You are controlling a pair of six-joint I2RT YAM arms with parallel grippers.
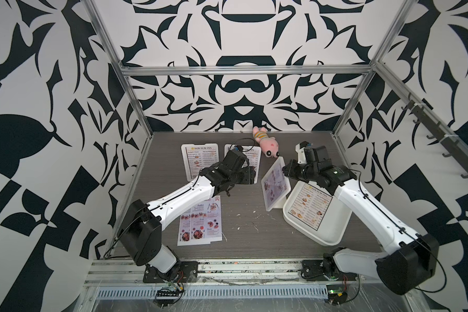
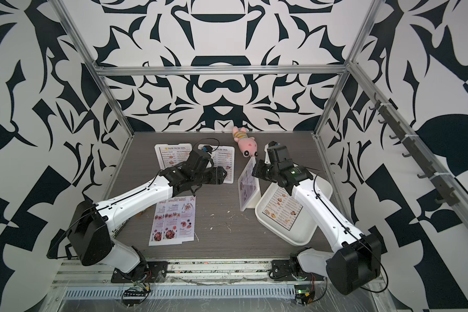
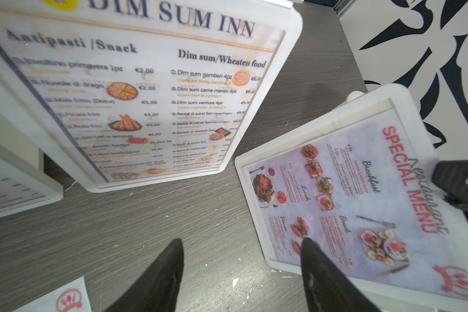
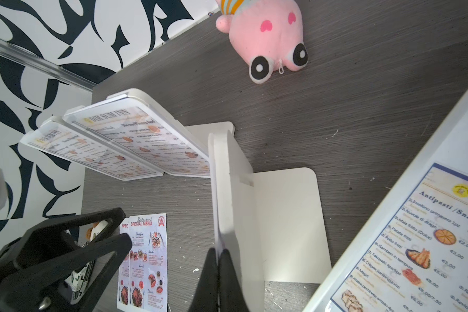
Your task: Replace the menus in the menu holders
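Note:
A white menu holder stands upright at centre right, with a purple Special Menu sheet in it. My right gripper is shut beside this holder's upper edge; nothing shows between its fingers, and whether they touch the edge is unclear. My left gripper is open and empty, in front of two holders with Dim Sum Inn menus, a left holder and a right holder, partly behind the arm in the top views. Overlapping Special Menu sheets lie front left. A white tray holds a Dim Sum menu.
A pink plush toy lies behind the centre-right holder. That holder's flat foot reaches close to the tray. Small scraps dot the bare table between the loose sheets and the tray.

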